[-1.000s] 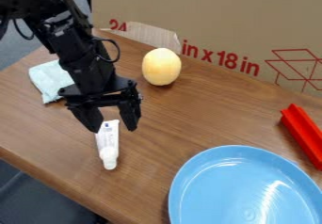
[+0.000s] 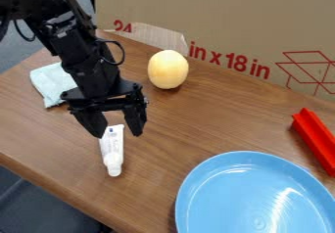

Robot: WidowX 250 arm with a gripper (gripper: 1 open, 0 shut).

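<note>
My black gripper (image 2: 116,129) hangs open above a white tube (image 2: 113,154) that lies on the wooden table, its cap toward the near edge. The fingers stand apart at the tube's far end; whether they touch it I cannot tell. A pale yellow egg-shaped object (image 2: 169,69) stands behind and right of the gripper, and a pale folded cloth (image 2: 53,82) lies to the left, partly behind the arm.
A large blue plate (image 2: 252,203) sits at the front right. A red bar-shaped object (image 2: 314,139) lies at the right edge. A cardboard box (image 2: 242,22) stands along the back. The middle right of the table (image 2: 222,119) is clear.
</note>
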